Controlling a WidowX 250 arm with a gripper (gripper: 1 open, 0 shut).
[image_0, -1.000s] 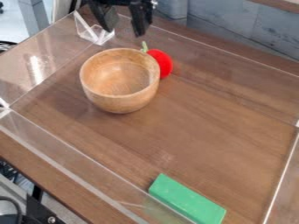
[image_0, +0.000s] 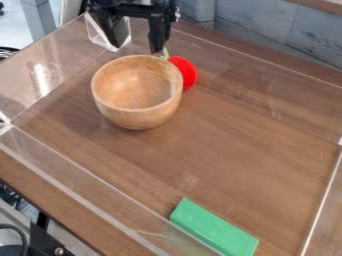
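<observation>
A wooden bowl (image_0: 136, 95) stands on the wooden table (image_0: 227, 150), left of the upper middle. Just behind its right side sits a red round object with a green stem (image_0: 183, 74), like a toy vegetable, partly hidden by the bowl. My dark gripper (image_0: 131, 38) hangs at the top edge above the bowl's back, its right finger near the green stem. Whether it holds anything or how wide it stands is unclear. A green block (image_0: 214, 228) lies at the front right.
Clear acrylic edges line the table's left, front and right. A clear angular object (image_0: 104, 36) is at the back left behind the gripper. The middle and right of the table are otherwise free.
My gripper has come down a little toward the bowl's back and the red object. The bowl, red object and green block are unmoved.
</observation>
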